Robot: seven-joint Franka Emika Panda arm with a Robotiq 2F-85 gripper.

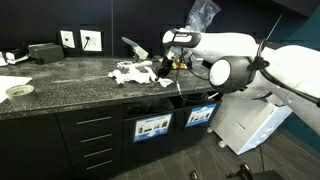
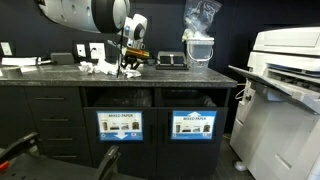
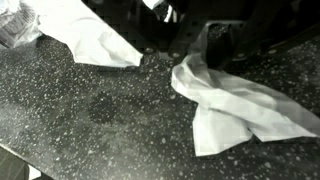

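Note:
Several crumpled white papers [image 1: 130,74] lie on the dark speckled counter [image 1: 75,92]. My gripper [image 1: 161,76] is low over the counter at their right end, and it is open. In the wrist view, a twisted white paper [image 3: 240,112] reaches out from beneath the dark fingers, its upper end hidden by them. Another white paper [image 3: 85,30] lies to the left in that view, apart from the first. From the second exterior view, the papers [image 2: 100,67] sit back from the counter's front edge, around the gripper.
Two open cabinet bays below the counter carry "mixed paper" signs [image 2: 121,125]. A clear bin [image 2: 200,50] and a dark appliance [image 2: 171,60] stand on the counter's right side. Further left are a tape roll [image 1: 21,94] and a dark box [image 1: 46,53]. A white printer [image 2: 285,100] stands at right.

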